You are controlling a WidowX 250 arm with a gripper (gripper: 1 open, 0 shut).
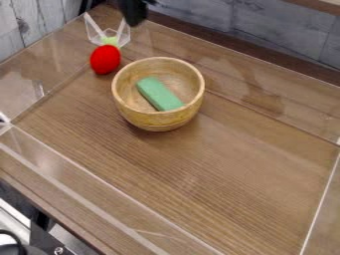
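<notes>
My black gripper (133, 14) is at the top left edge of the view, above a red object (106, 60) and blurred; whether it is open or shut does not show. A pale, translucent item with green (109, 36) sits just behind the red object. A wooden bowl (182, 83) in the middle holds a green block (158, 93).
The wooden table (226, 189) is clear in front and to the right of the bowl. A wall (285, 25) borders it at the back right, and the table's edge runs along the lower left.
</notes>
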